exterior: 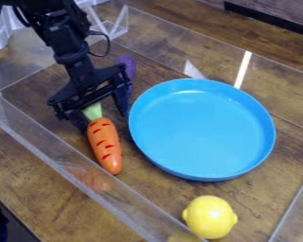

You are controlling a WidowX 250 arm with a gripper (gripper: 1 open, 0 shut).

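Observation:
The black gripper (92, 104) hangs open over the green top of an orange toy carrot (103, 144), which lies on the wooden surface left of a blue plate (201, 128). Its fingers surround the carrot's top, and whether they touch it is unclear. A purple object (128, 66) is partly hidden behind the gripper.
A yellow lemon (210, 216) sits at the lower right, below the plate. A clear plastic wall runs diagonally along the lower left, beside the carrot. Bare wood (230, 38) lies behind the plate.

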